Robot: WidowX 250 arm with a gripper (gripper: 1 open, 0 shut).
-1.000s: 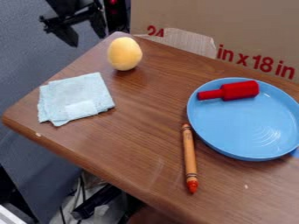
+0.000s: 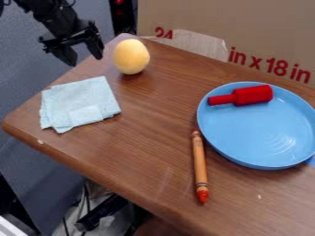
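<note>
My black gripper (image 2: 79, 50) hangs in the upper left, off the table's left edge, with its fingers apart and nothing visible between them. A yellow egg-shaped object (image 2: 131, 56) sits near the far corner of the wooden table (image 2: 147, 157). Left of centre lies a folded pale blue cloth (image 2: 79, 104). On the right a blue plate (image 2: 256, 137) holds a red cylinder with a handle (image 2: 252, 95). An orange crayon-like stick (image 2: 200, 166) lies left of the plate.
A large cardboard box (image 2: 227, 32) stands along the back of the table. The middle of the table, between cloth, egg and plate, is clear, as is the near left part.
My gripper has moved downward, by the upper left of the table. The objects on the table have not moved.
</note>
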